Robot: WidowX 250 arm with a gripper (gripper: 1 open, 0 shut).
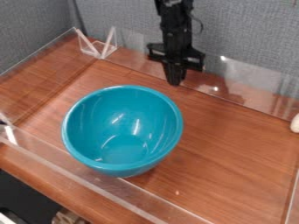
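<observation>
A large turquoise bowl [122, 131] sits upright on the wooden table [228, 157], left of centre toward the front. Behind it, near the back clear barrier, my black gripper [176, 77] points down. Its fingertips are close together, with nothing visible between them, so it looks shut.
Clear plastic barriers line the table, with grey textured walls behind. A clear plastic brace [96, 45] is at the back left corner. A pale object [293, 122] shows at the right edge. The right half and far left of the tabletop are clear.
</observation>
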